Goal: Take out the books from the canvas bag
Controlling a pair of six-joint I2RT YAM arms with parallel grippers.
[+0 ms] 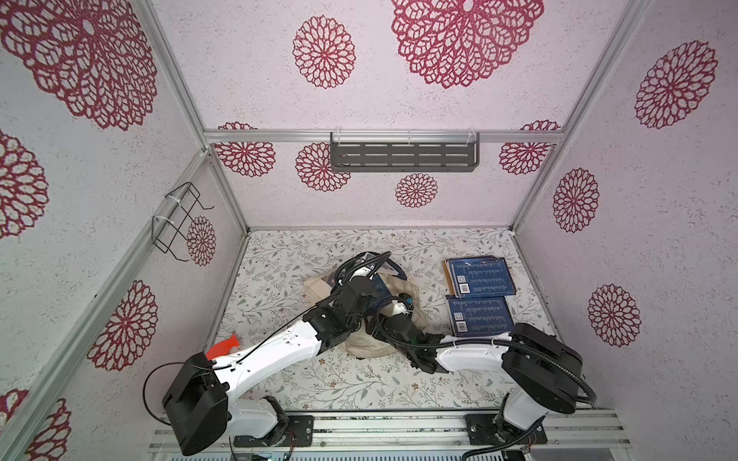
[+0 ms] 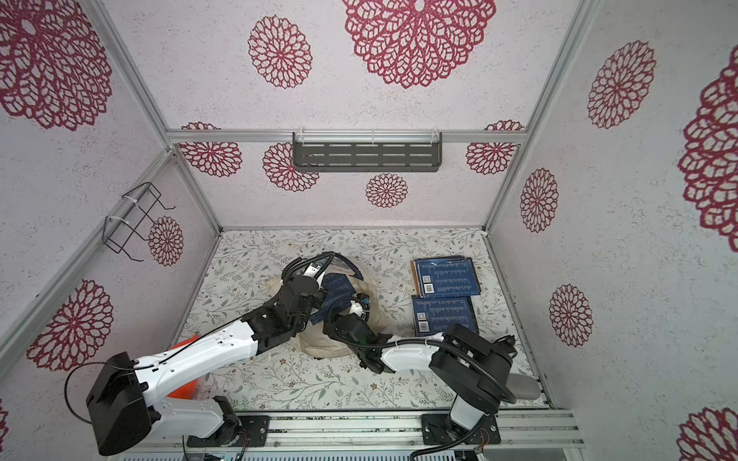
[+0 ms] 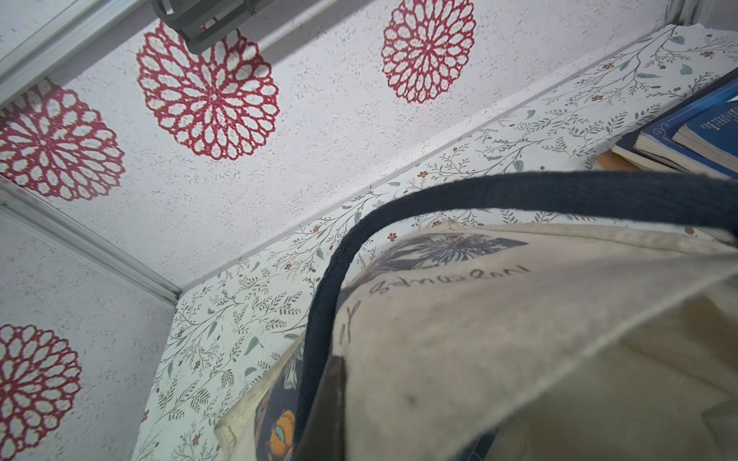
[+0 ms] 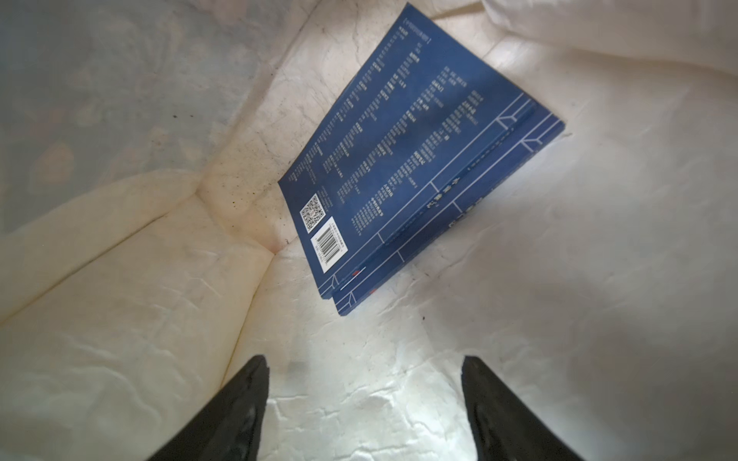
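The beige canvas bag lies open on the table, its dark strap arching across the left wrist view. My left gripper is shut at the bag's rim beside the strap, with thin cloth at its fingers; its tips are partly hidden. Deep in the bag, the right wrist view shows blue books stacked slightly askew. My right gripper has its fingers part open, nothing between them, pointing into the bag short of the books. On the table's right, more blue books lie in a far pile and a near pile.
A grey shelf hangs on the back wall and a wire rack on the left one. Something orange lies by the left arm. Table is free behind the bag and in front of it.
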